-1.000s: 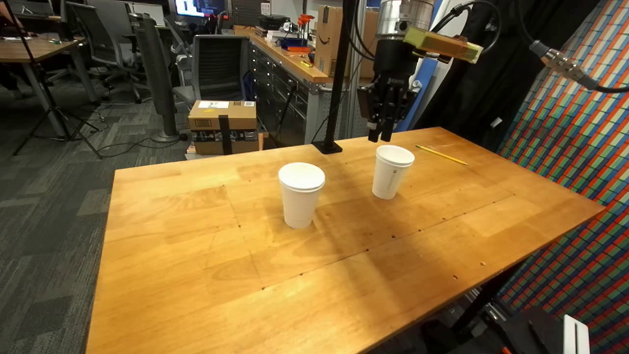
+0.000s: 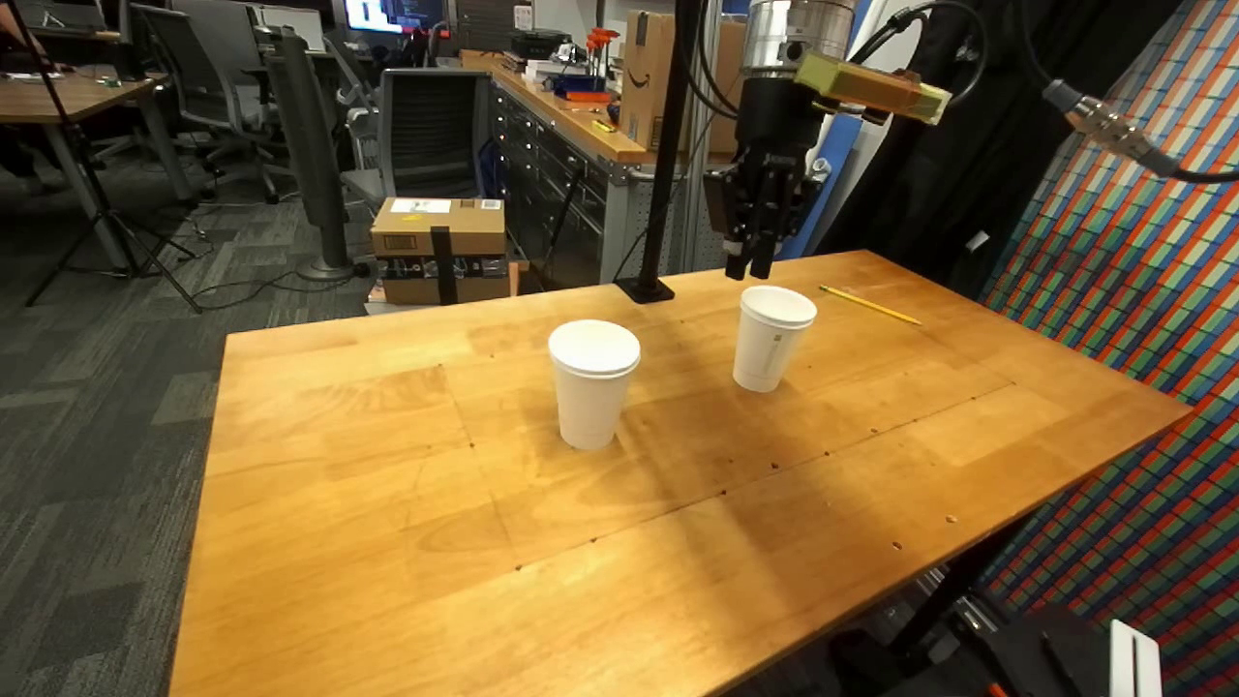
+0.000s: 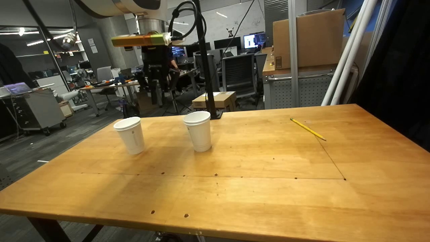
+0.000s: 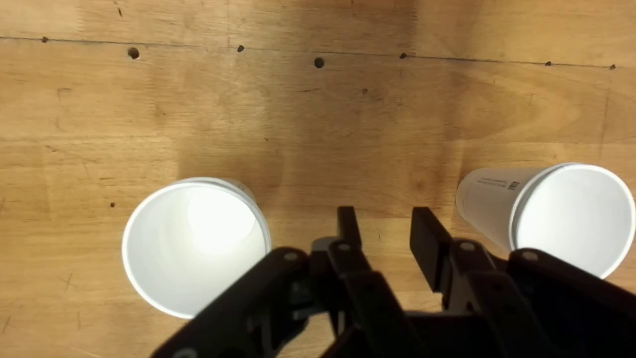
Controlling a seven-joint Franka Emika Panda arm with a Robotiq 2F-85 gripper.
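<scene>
Two white paper cups stand upright and apart on the wooden table. In exterior view 1 one cup [image 2: 592,395] is near the middle, and the other cup [image 2: 767,347] is farther back to the right. My black gripper [image 2: 749,265] hangs above the table, fingers down, higher than the cup rims. From above, the wrist view shows one cup [image 4: 197,250] left of my gripper and the other cup [image 4: 572,221] to its right. The fingers stand open over bare wood, with nothing between them. The left cup's inside looks empty.
A yellow pencil [image 2: 871,306] lies toward the table's back right. By the back edge rises a black pole [image 2: 665,163]. The front of the wooden table [image 2: 465,581] is clear, apart from small holes in its surface.
</scene>
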